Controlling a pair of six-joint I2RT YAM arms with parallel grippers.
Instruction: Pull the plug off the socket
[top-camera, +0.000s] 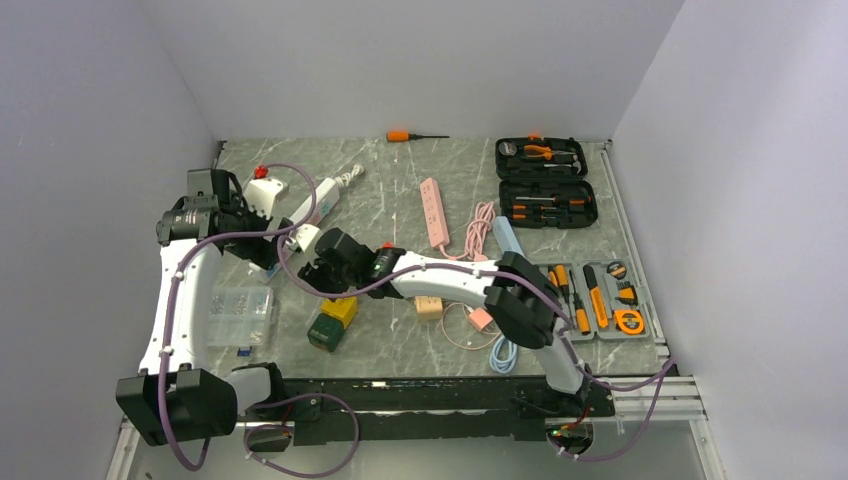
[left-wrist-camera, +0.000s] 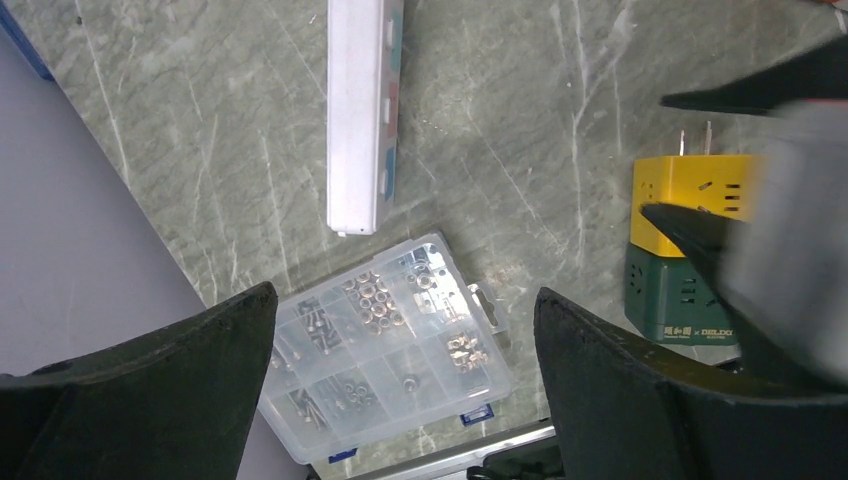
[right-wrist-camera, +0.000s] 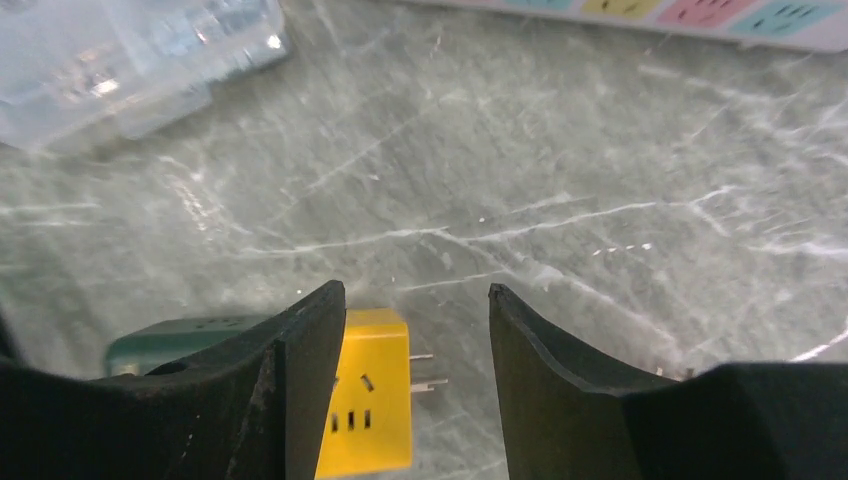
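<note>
A yellow plug (top-camera: 340, 308) with metal prongs sticking out sits against a dark green block (top-camera: 326, 332) near the front left, also seen as yellow plug (left-wrist-camera: 680, 190) and green block (left-wrist-camera: 662, 300) in the left wrist view. My right gripper (top-camera: 312, 272) hangs just above and behind them, its fingers apart and empty; in the right wrist view the yellow plug (right-wrist-camera: 370, 420) lies below its left finger. My left gripper (top-camera: 265, 240) is open over the left side, above a white power strip (left-wrist-camera: 355, 120) and the parts box (left-wrist-camera: 390, 350), holding nothing.
Pink power strip (top-camera: 433, 210), cables and cube adapters lie mid-table, partly under my right arm. Tool cases (top-camera: 545, 205) stand on the right, a screwdriver (top-camera: 400, 136) at the back. Grey walls bound the table.
</note>
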